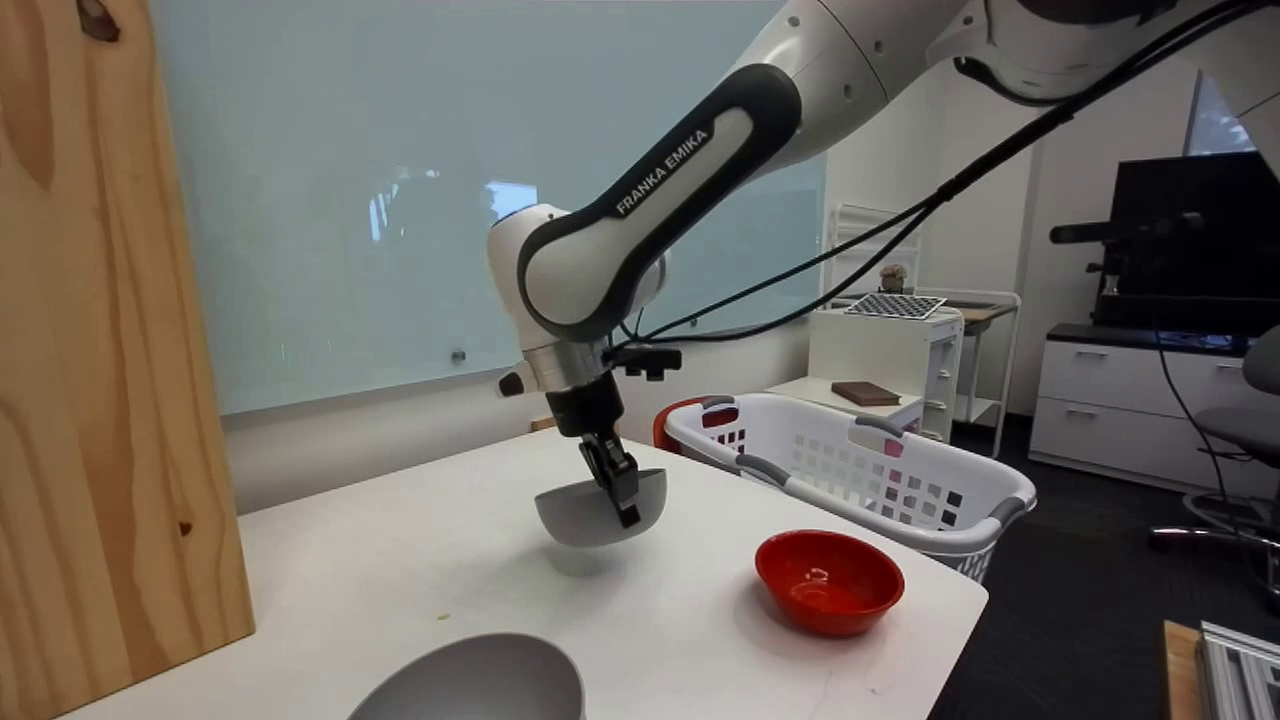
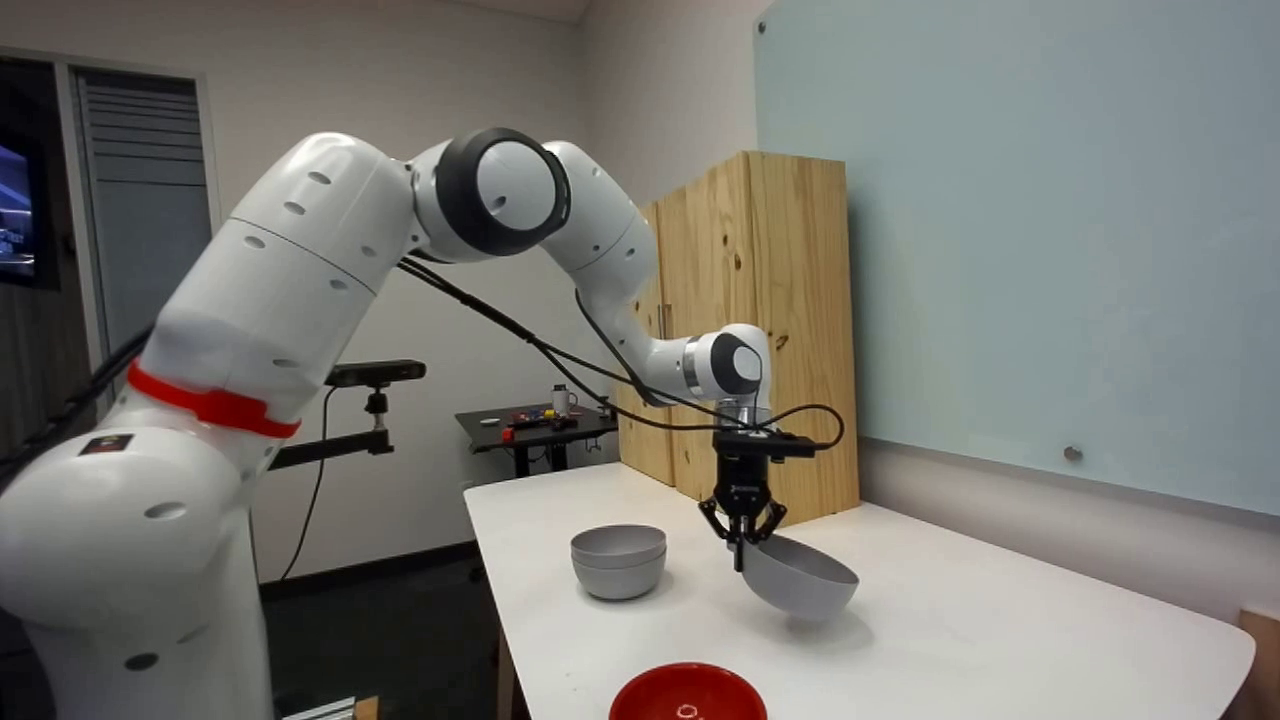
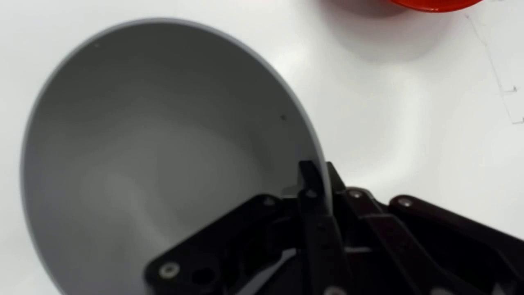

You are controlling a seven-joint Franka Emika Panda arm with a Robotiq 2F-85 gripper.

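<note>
A grey bowl hangs tilted a little above the white table, with my gripper shut on its rim. In the wrist view, one of the black fingers is inside the bowl and the other outside, the rim pinched between them. Nothing shows inside this bowl. Two more grey bowls, nested, stand on the table; exterior view 1 shows only part of the upper one at the bottom edge. A red bowl, apparently empty, sits upright near the table's edge.
A white laundry basket stands beyond the table's edge. A wooden cabinet rises at one end, and a glass board covers the wall behind. Much of the white table is bare.
</note>
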